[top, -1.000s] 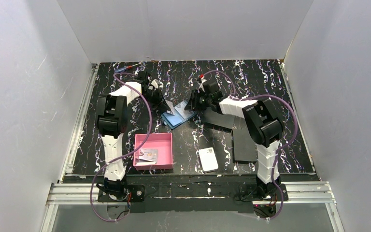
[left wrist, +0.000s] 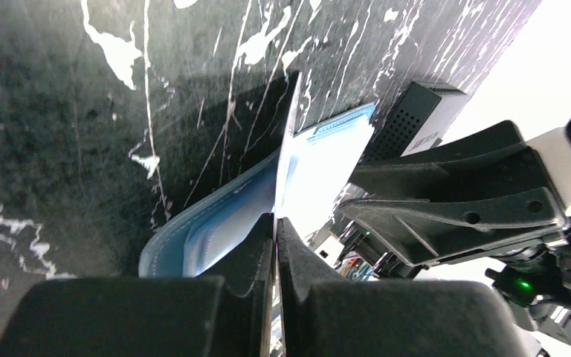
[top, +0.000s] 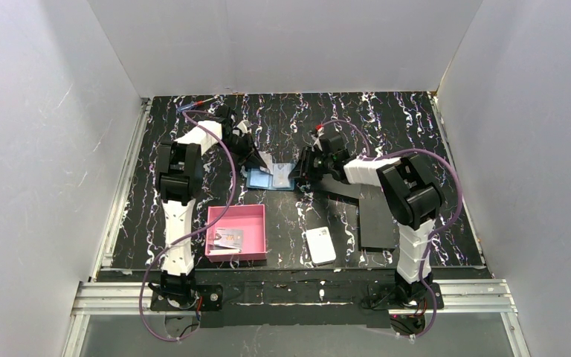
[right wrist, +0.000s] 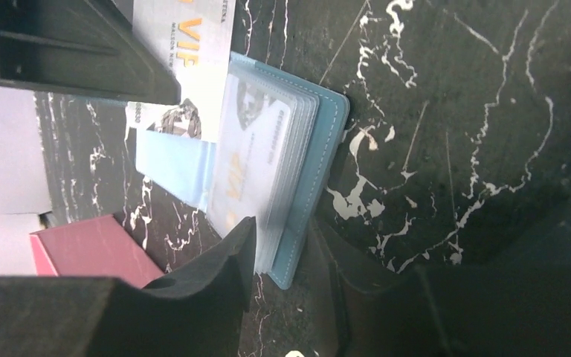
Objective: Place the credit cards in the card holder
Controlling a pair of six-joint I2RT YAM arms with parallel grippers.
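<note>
An open blue card holder [top: 255, 183] with clear sleeves lies in the middle of the table. My left gripper is shut on a thin white credit card [left wrist: 288, 141], seen edge-on in the left wrist view. In the right wrist view this card [right wrist: 192, 33] shows gold letters and stands over the holder's blue flap. Another card [right wrist: 249, 149] shows faintly through the clear sleeves. My right gripper is partly open at the holder's right end, its fingers either side of the sleeve and cover edge; contact cannot be made out.
A pink box [top: 249, 230] with cards inside stands at front left. A white case [top: 320, 245] lies at front centre. Dark flat panels [top: 376, 223] lie to the right, and a screwdriver [top: 195, 104] at back left. Bare table lies behind the holder.
The holder has turned from slanted to nearly square with the table, its right end coming toward the front. My right gripper has moved frontward with that end. The left gripper keeps the card.
</note>
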